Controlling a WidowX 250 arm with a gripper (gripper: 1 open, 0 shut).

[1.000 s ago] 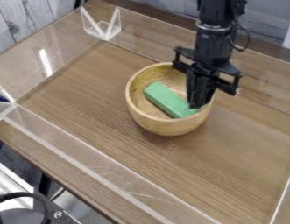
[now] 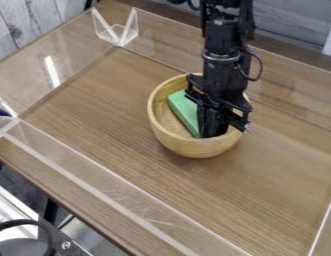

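A round wooden bowl (image 2: 173,134) sits on the table. Inside it lies a green block (image 2: 184,110), partly hidden by the black gripper (image 2: 213,122), which reaches down into the bowl's right side over the block. The fingertips are hard to make out; the gripper looks shut, and whether anything is between its fingers is hidden.
The wooden table (image 2: 101,140) is mostly clear around the bowl, with clear plastic panels along its left and front. A small white wire-like piece (image 2: 116,32) stands at the back left. A dark cable is at the bottom left.
The gripper has moved lower and leftward into the bowl, now covering more of the green block. The bowl has stayed in roughly the same place.
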